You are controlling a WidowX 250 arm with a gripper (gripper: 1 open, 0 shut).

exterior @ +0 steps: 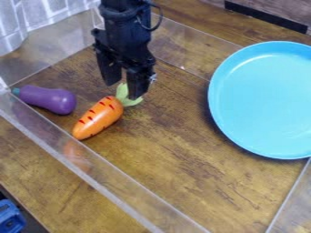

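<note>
The black gripper (125,73) hangs open from the top centre over the pale green leafy top of the orange toy carrot on the wooden table, partly behind its fingers. The orange toy carrot (98,118), with dark stripes, lies just below and left of the gripper. A purple toy eggplant (49,98) lies further left.
A large blue round plate (263,98) fills the right side. Clear plastic edges run round the work area. The lower middle of the wooden table (183,182) is bare. A small blue object (6,218) sits at the bottom left corner.
</note>
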